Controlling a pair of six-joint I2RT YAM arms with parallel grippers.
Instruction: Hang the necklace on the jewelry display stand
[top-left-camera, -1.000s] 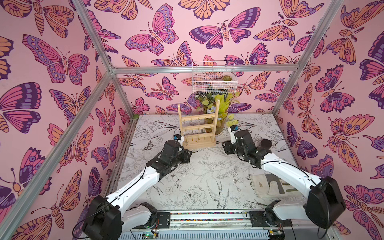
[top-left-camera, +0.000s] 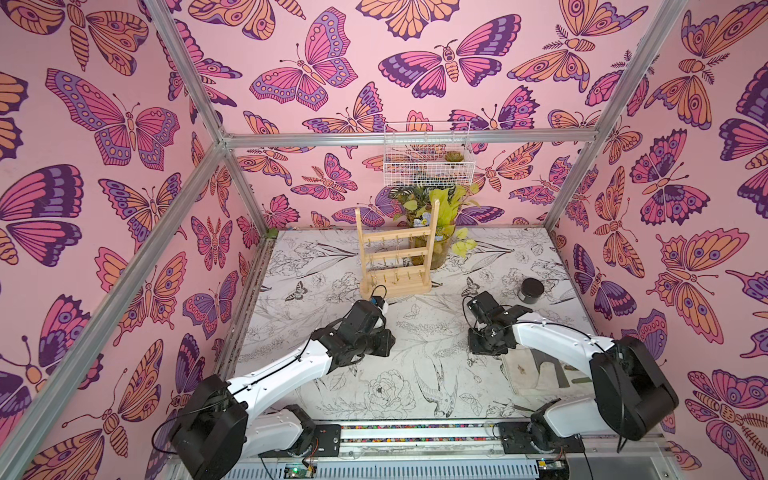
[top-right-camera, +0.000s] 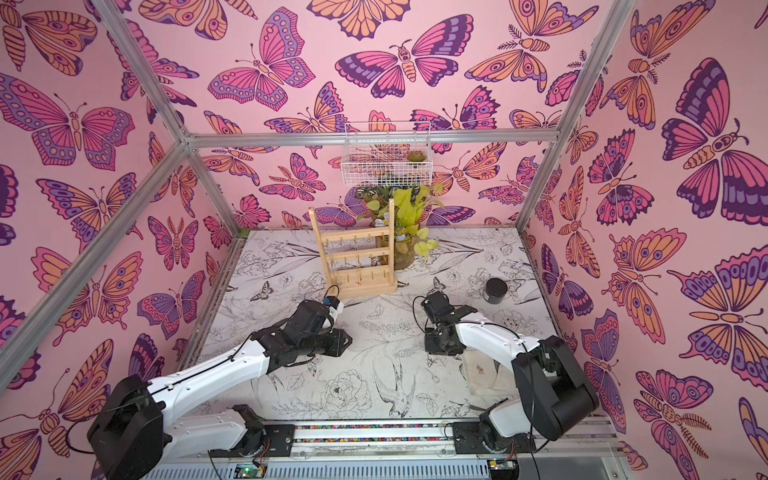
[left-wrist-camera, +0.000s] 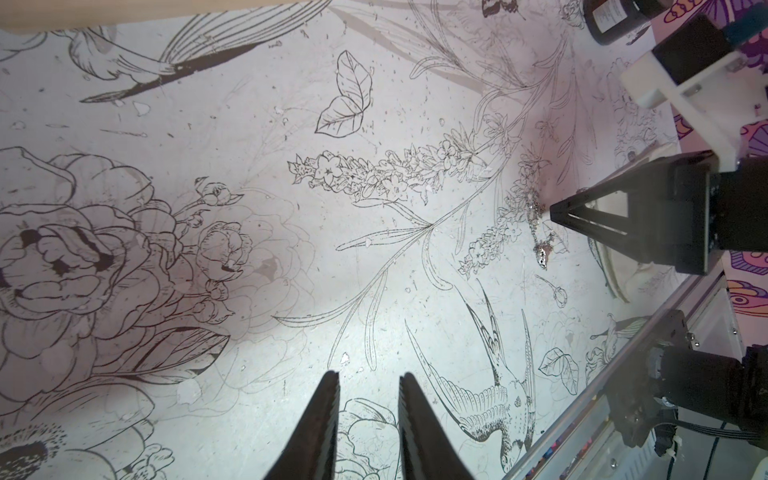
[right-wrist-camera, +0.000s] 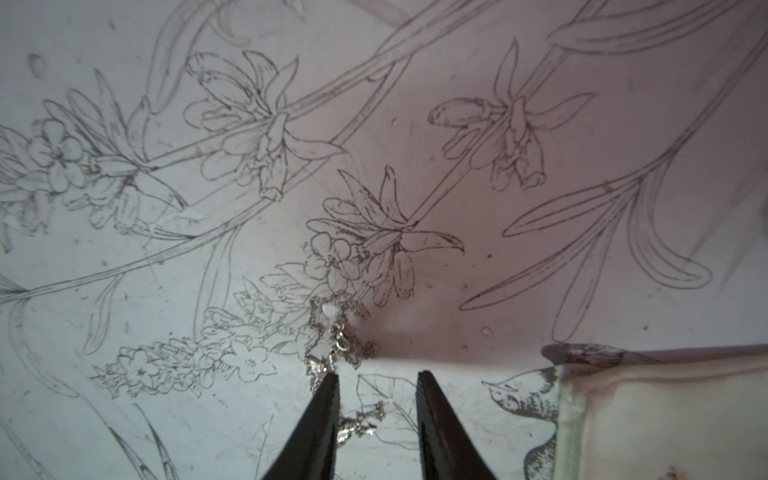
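The necklace, a thin silvery chain, lies in a loose heap on the table in the right wrist view. My right gripper hangs above it, fingers part open, with some of the chain showing between and beyond the tips. In the left wrist view the same necklace lies just below the right gripper's tip. My left gripper is over bare table, its fingers apart and empty. The wooden jewelry display stand, with rows of small pegs, stands upright at the back, beyond the left gripper.
A potted plant is behind the stand. A dark round jar sits at the right rear. The beige cloth pouch lies near the right arm. Between the two arms the patterned table is clear.
My right gripper has come down and toward the front, from near the stand to over the necklace. The left gripper has moved slightly forward and to the right.
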